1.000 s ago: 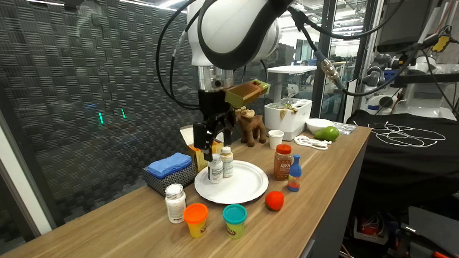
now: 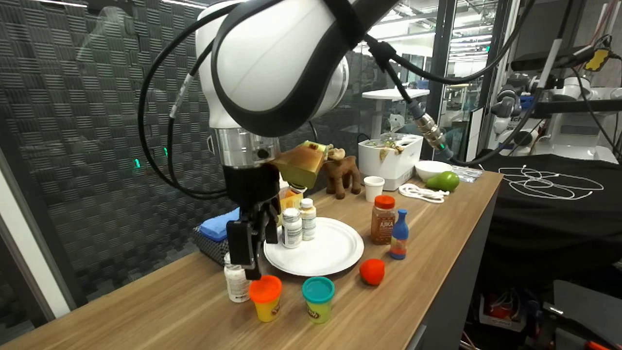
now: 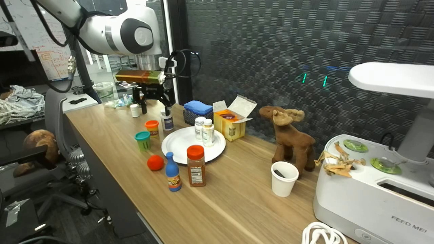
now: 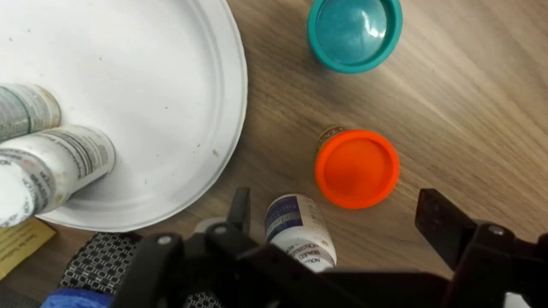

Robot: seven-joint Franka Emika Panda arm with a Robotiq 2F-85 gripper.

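Observation:
My gripper is open and points down, with nothing held. In the wrist view a white pill bottle [image 4: 300, 226] with a blue label stands on the table below the gap between the fingers, nearer the left one; its lower part in that view is hidden by the gripper. Close beside it is the orange-lidded tub [image 4: 357, 169]. Two other white bottles, one [image 2: 292, 228] in front of the other [image 2: 307, 219], stand upright together on the white plate [image 2: 332, 256]. A teal-lidded tub [image 2: 318, 299] is apart from the orange one.
Beside the plate are a blue cloth [image 3: 198, 107] on a dark basket and an open yellow box [image 3: 234, 126]. A red fruit [image 3: 155, 162], a blue bottle [image 3: 172, 173] and a spice jar [image 3: 196, 166] stand on the plate's other side. The table's front edge is clear.
The open gripper has moved from above the plate's bottles, left and lower in exterior view 1, to the lone bottle. The objects on the table have stayed put.

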